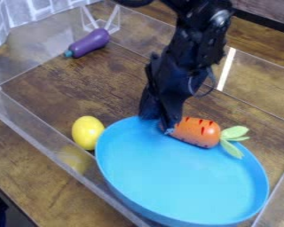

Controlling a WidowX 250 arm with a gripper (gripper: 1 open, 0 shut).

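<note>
The black gripper (159, 113) hangs at the back rim of the blue plate (180, 182), just left of an orange toy carrot (198, 133) with pale green leaves. The carrot lies on the back part of the plate. The gripper's fingertips are low and dark, partly hidden at the rim, so whether it holds anything is unclear.
A yellow lemon (88, 132) sits on the wood left of the plate. A purple eggplant (88, 43) lies at the back left. Clear walls edge the left side, and the middle left of the wooden surface is free.
</note>
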